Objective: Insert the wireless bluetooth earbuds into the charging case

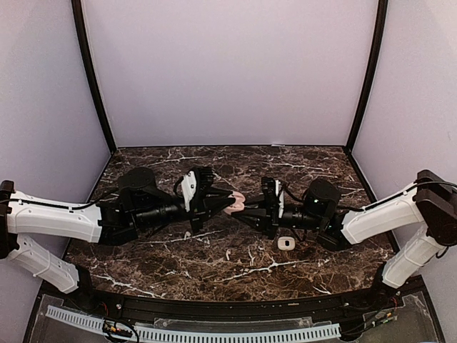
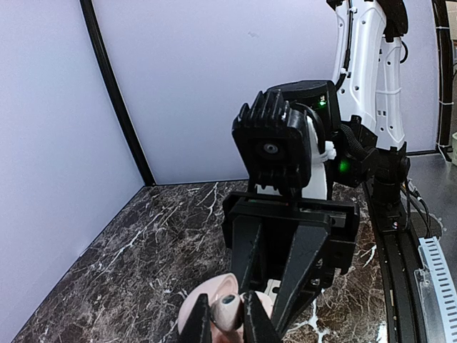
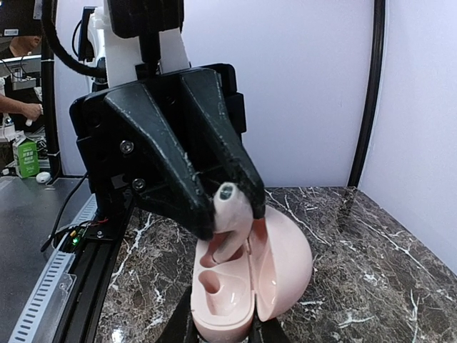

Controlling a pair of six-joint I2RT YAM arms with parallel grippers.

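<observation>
My right gripper is shut on the pink charging case [image 3: 220,300], its lid [image 3: 284,268] open, held up above the table's middle. My left gripper has its fingertips round a pale pink earbud [image 3: 233,211] at the case's far compartment, with the bud's stem slanting into it; whether it grips the bud firmly or loosely I cannot tell. The near compartment [image 3: 214,286] is empty. In the top view both grippers meet at the case [image 1: 236,203].
A small white square item [image 1: 285,243] lies on the dark marble table [image 1: 228,271] below the right arm. The back and front middle of the table are mostly clear.
</observation>
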